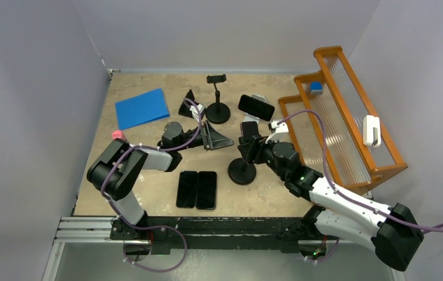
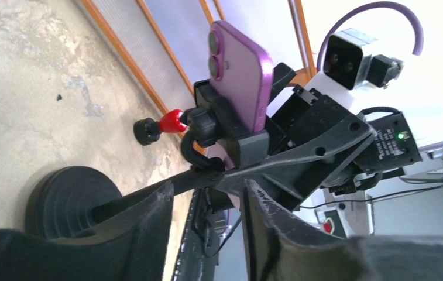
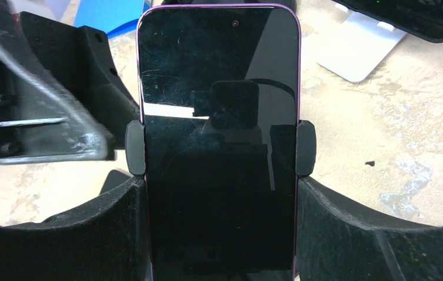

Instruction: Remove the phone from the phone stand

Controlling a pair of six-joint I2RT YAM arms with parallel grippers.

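Note:
A purple-backed phone (image 2: 245, 73) stands upright in the black clamp (image 2: 222, 120) of a stand with a round base (image 1: 241, 171). In the right wrist view, the dark phone screen (image 3: 222, 146) fills the middle, with clamp pads (image 3: 306, 148) on both sides. My right gripper has one finger along each side edge of the phone, below those pads; whether they press on it cannot be told. To the left of the phone, my left gripper is open, its fingertips apart with nothing between them, near the stand's pole (image 2: 148, 196).
Two phones (image 1: 196, 189) lie flat at the front. Behind are another black stand (image 1: 217, 113) and a phone on a white stand (image 1: 256, 107). A wooden rack (image 1: 347, 126) borders the right; a blue folder (image 1: 141, 109) lies at back left.

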